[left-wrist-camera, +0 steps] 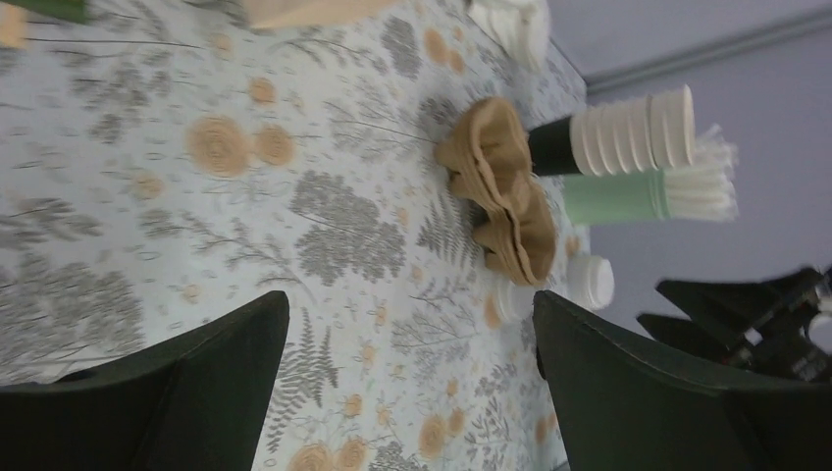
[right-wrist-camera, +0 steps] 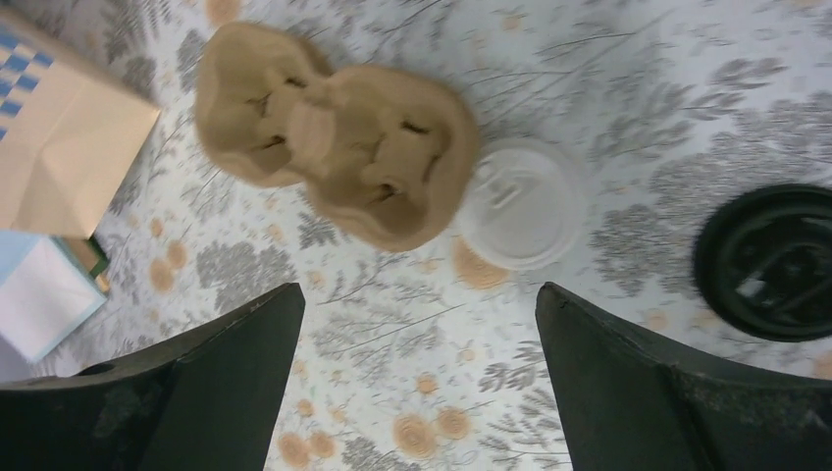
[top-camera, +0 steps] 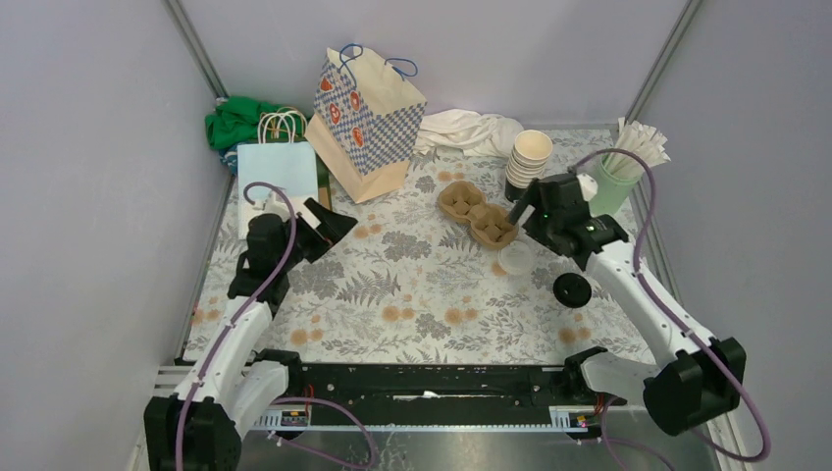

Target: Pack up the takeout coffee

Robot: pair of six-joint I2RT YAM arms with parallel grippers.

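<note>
A brown pulp cup carrier [top-camera: 477, 213] lies right of the table's middle, beside a clear lid [top-camera: 517, 259] and a black lid [top-camera: 572, 290]. A stack of paper cups [top-camera: 530, 152] stands behind it. My right gripper [top-camera: 526, 206] hangs open over the carrier's right side; the right wrist view shows carrier, both lids and nothing between the fingers. My left gripper [top-camera: 331, 221] is open above the left of the table, empty. A large checked paper bag [top-camera: 368, 128] stands at the back.
Light blue bags [top-camera: 275, 169] and green cloth [top-camera: 235, 121] sit back left, white cloth [top-camera: 461, 129] at the back. A green holder [top-camera: 608, 196] with white sticks stands back right. The middle and front of the table are clear.
</note>
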